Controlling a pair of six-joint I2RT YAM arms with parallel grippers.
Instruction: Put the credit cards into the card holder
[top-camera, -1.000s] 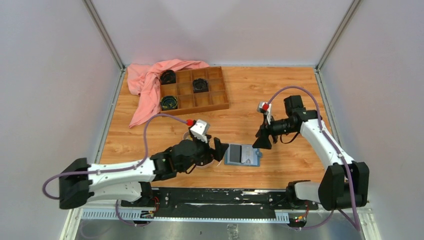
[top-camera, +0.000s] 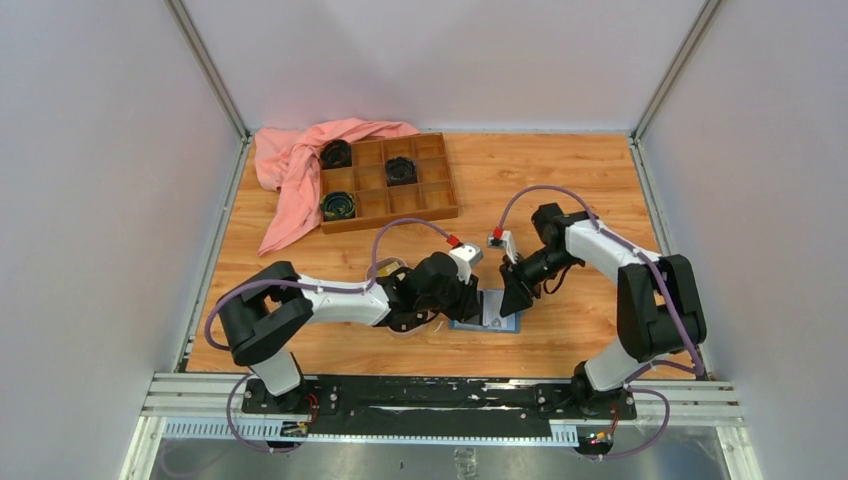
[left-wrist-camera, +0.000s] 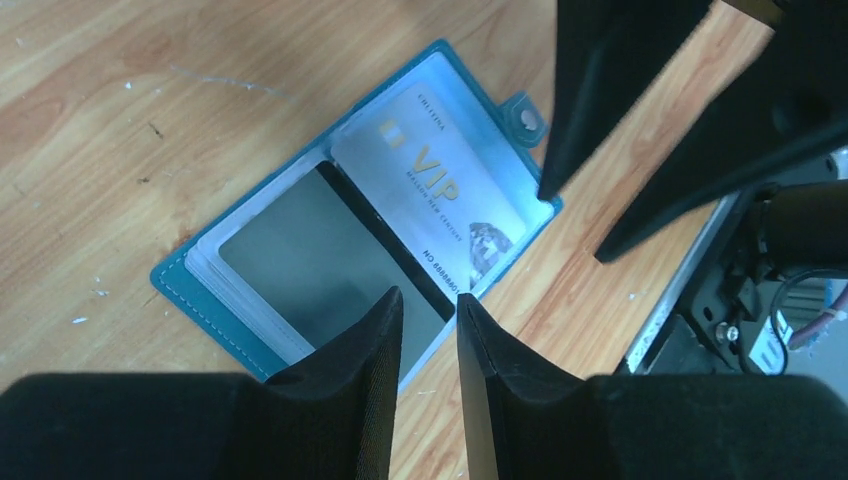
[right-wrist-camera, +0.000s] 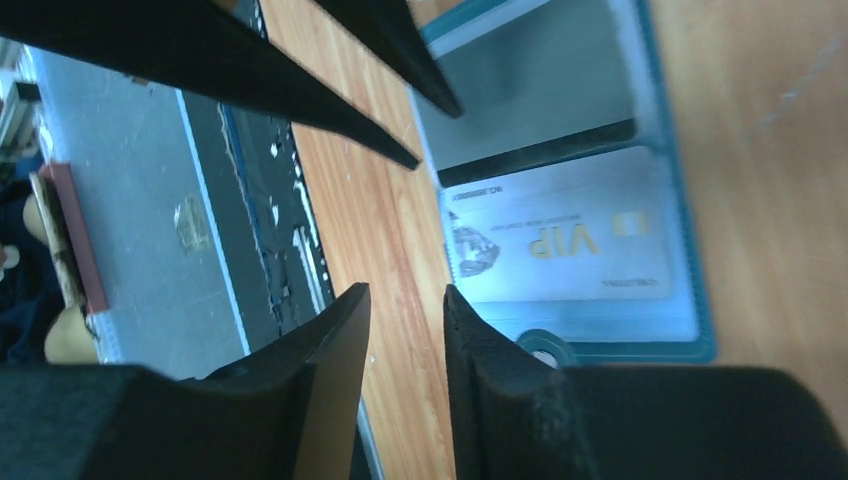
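The blue card holder (left-wrist-camera: 210, 310) lies flat on the table. A silver VIP card (left-wrist-camera: 430, 175) lies inside its outline, beside a dark grey flat rectangle (left-wrist-camera: 325, 260); whether that is a card cannot be told. My left gripper hangs over the holder's near side, a narrow gap between its fingertips and nothing seen in it; whether it touches anything is unclear. Near the holder's snap-tab end (right-wrist-camera: 547, 346), my right gripper has its fingers a little apart, only tabletop showing between them. From above, both grippers partly cover the holder.
Behind stands a wooden compartment tray (top-camera: 440, 213) with several dark round items, beside a pink cloth (top-camera: 287, 205). A round container (top-camera: 395, 265) sits partly under the left arm. Both grippers are close together over the holder. The table's right rear is clear.
My left gripper has moved right, from beside the holder to over its left part, and its fingers have drawn closer. The right gripper has shifted slightly left, its fingers also nearer together.
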